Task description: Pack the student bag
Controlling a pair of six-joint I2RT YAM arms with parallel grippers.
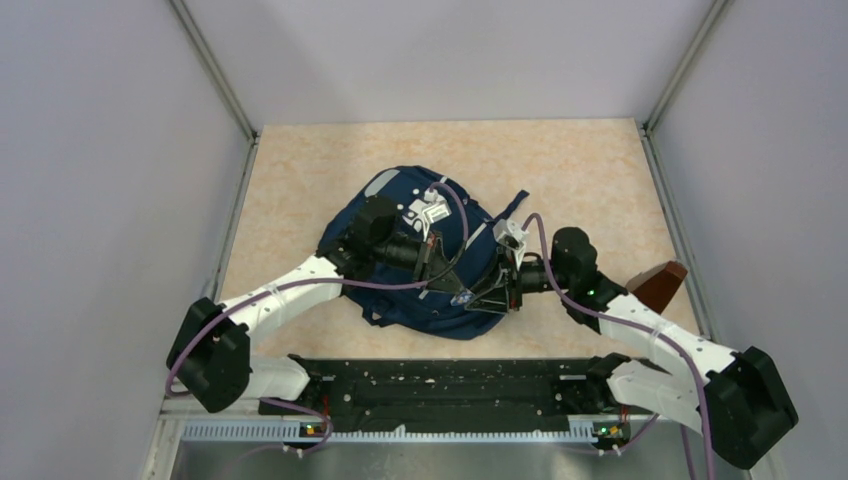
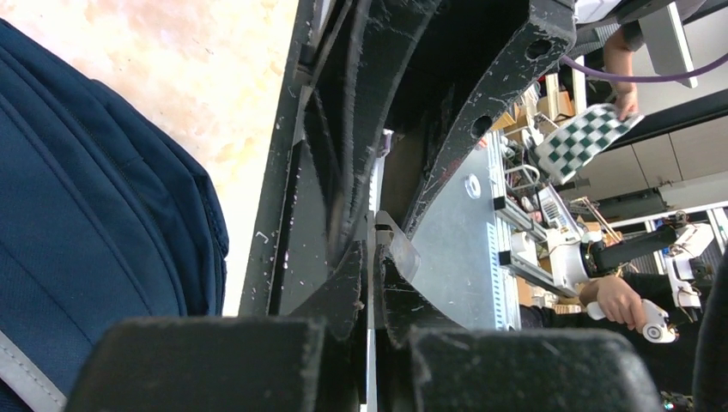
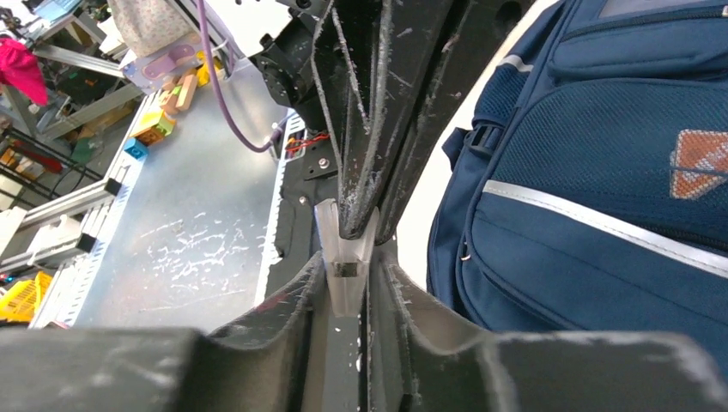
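The navy student bag lies on the table beneath both arms. Over its front part the two grippers meet tip to tip. A small clear plastic piece is between them. My left gripper is shut on this clear piece, which sticks out past its fingertips. In the right wrist view, the right gripper has its fingers on either side of the piece, part open, with a narrow gap on one side. What the piece is cannot be made out.
A brown, dark-edged case rests at the table's right edge. Bare tabletop lies behind and to the right of the bag. A black strip runs along the front.
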